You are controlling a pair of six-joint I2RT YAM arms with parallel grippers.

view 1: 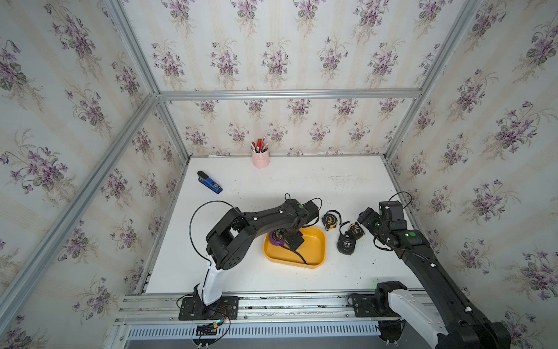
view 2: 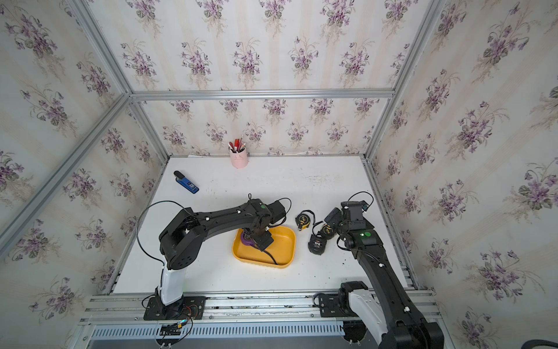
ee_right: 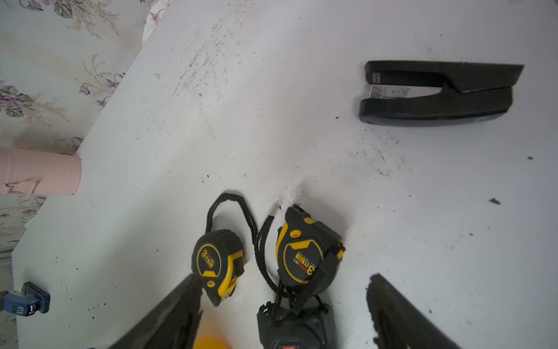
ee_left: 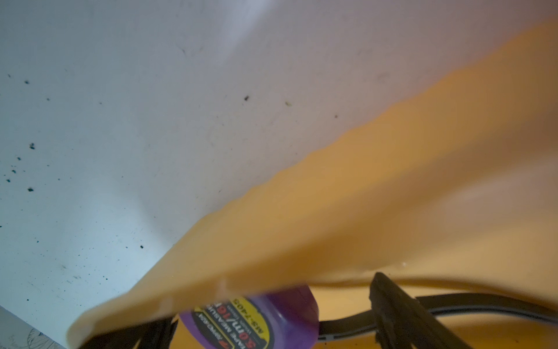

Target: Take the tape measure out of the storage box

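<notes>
A purple tape measure (ee_left: 250, 318) with a black strap lies inside the yellow storage box (view 1: 311, 253) at the front middle. My left gripper is down at the box's back wall, open, its fingers on either side of the tape measure, which is partly hidden by the box wall. On the right, my right gripper hangs open above two black-and-yellow tape measures (ee_right: 305, 253) and a black one lying on the table outside the box, with nothing held.
A pink pen cup (view 1: 260, 160) stands at the back, a blue stapler (view 1: 210, 183) lies back left, and a black stapler (ee_right: 436, 104) shows in the right wrist view. The back right of the table is clear.
</notes>
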